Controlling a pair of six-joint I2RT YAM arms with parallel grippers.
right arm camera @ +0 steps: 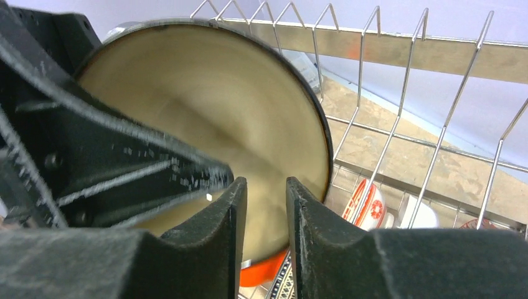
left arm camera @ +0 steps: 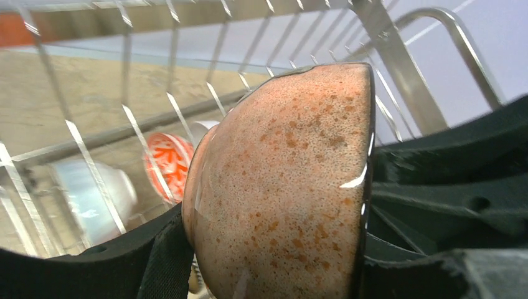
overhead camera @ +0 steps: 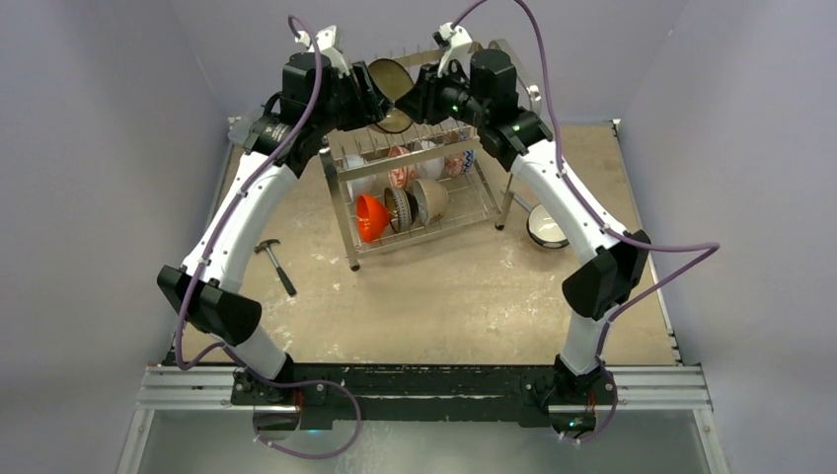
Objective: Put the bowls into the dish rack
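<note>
A deep bowl, cream inside with a dark rim, stands on edge at the rack's upper tier. Its speckled tan outer side, the bowl, fills the middle of the left wrist view. My left gripper straddles its wall, one finger inside and one outside; how firmly they press does not show. Close by, my right gripper has a narrow gap between its fingers, in front of the bowl's hollow side, and no rim shows between them. The dish rack is partly hidden by both arms.
On the lower tier sit several bowls, among them an orange bowl and a beige bowl. A hammer lies left of the rack, and a white dark-rimmed pan at its right. Bare tabletop spreads in front.
</note>
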